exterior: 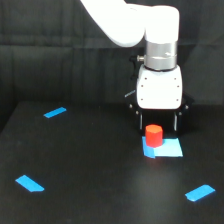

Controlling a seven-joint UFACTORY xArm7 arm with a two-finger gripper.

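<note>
A small red block (154, 134) stands on a light blue square pad (171, 147) at the centre right. Above it hangs the white arm with its gripper (154, 118); the dark fingers reach down on either side above and around the block and appear apart. Whether they touch the block is hard to tell.
Blue tape strips lie on the black table (90, 170) at the back left (55, 112), front left (30, 183) and front right (199, 192). The left and front of the table are clear.
</note>
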